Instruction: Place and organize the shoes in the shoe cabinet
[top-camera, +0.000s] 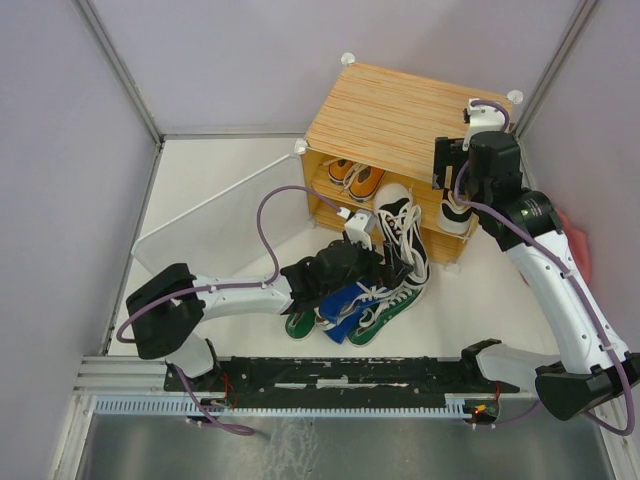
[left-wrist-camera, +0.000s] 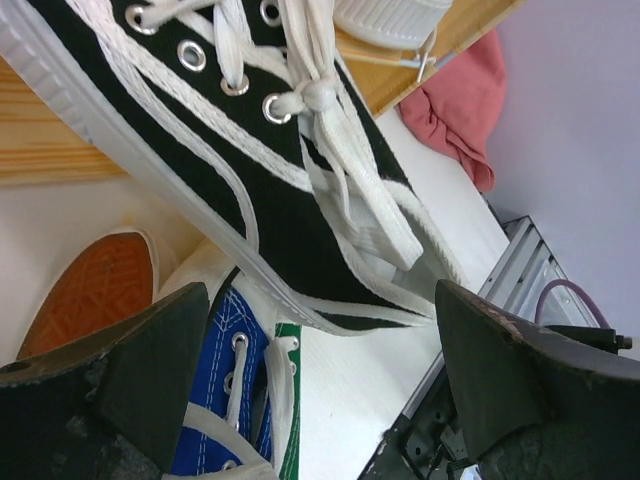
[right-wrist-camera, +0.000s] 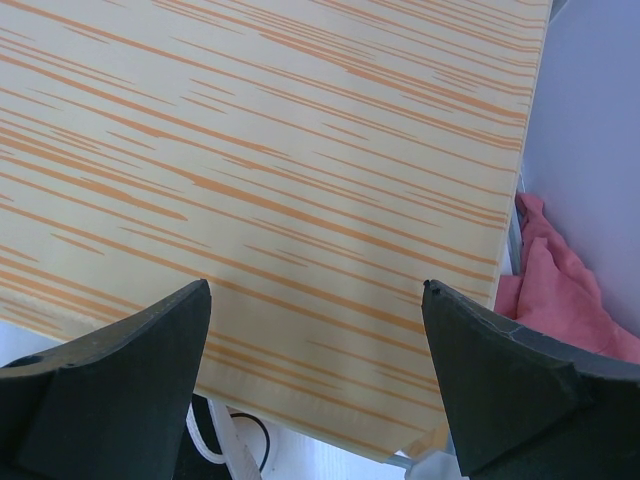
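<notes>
A black-and-white shoe (top-camera: 396, 221) leans toe-up against the cabinet's shelf edge, its heel end outside over other shoes. In the left wrist view that shoe (left-wrist-camera: 240, 120) fills the upper part, its heel reaching between the fingers. My left gripper (top-camera: 392, 266) is open around its heel end, not closed on it. A second black-and-white shoe (top-camera: 454, 212) sits on the cabinet's right side. Orange shoes (top-camera: 366, 182) stand on the left of that shelf. My right gripper (top-camera: 449, 163) is open at the front edge of the cabinet top (right-wrist-camera: 300, 200), with nothing gripped.
Blue shoes (top-camera: 345, 302) and green shoes (top-camera: 368, 326) lie on the floor below the cabinet. A white panel (top-camera: 225, 227) stands at left. Pink cloth (top-camera: 577, 250) lies to the right. In the top view, my right arm is between it and the cabinet.
</notes>
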